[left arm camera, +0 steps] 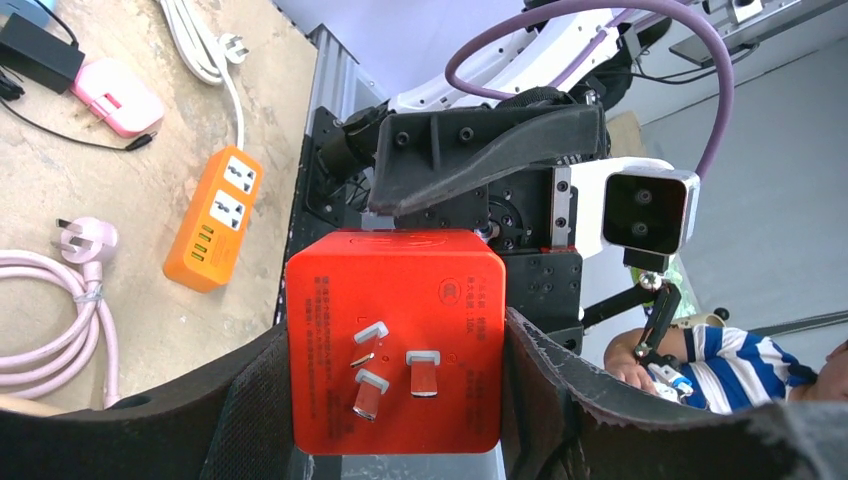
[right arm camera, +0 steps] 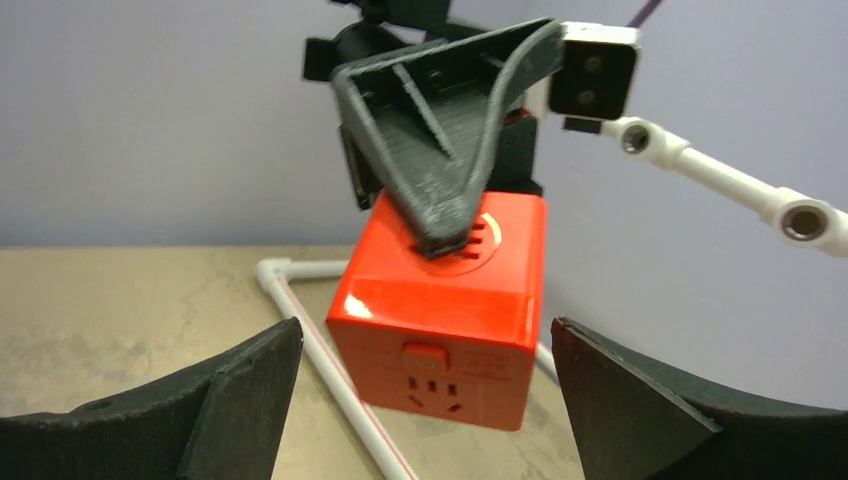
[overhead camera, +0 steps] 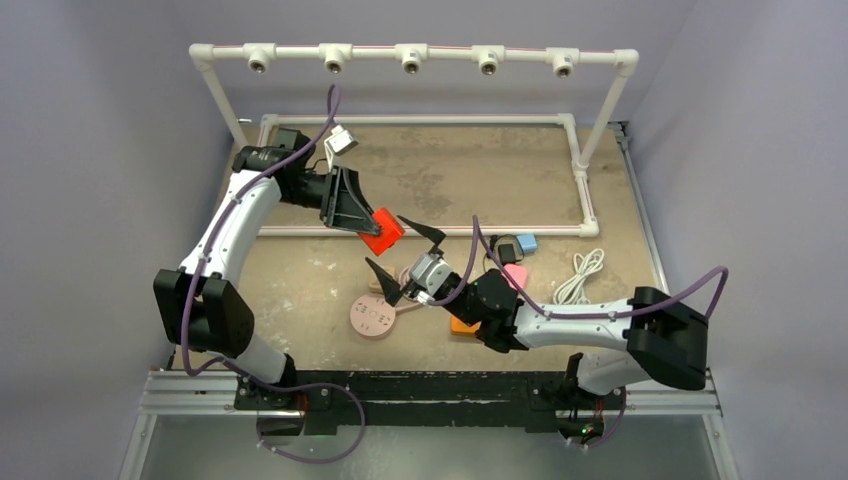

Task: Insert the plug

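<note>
My left gripper [overhead camera: 362, 222] holds a red cube adapter plug [overhead camera: 382, 230] above the table. In the left wrist view the plug's face [left arm camera: 400, 320] shows its metal pins, with a finger on each side. My right gripper [overhead camera: 392, 253] is open just right of the red plug; its fingers flank the plug [right arm camera: 432, 300] in the right wrist view, apart from it, and the socket holes on that plug face me there.
An orange power strip [left arm camera: 212, 220], a pink extension cord [left arm camera: 80, 300], a round pink socket [overhead camera: 372, 316], a black adapter [left arm camera: 38, 52] and a white cable [overhead camera: 582, 275] lie on the table. A white pipe frame [overhead camera: 420, 120] stands at the back.
</note>
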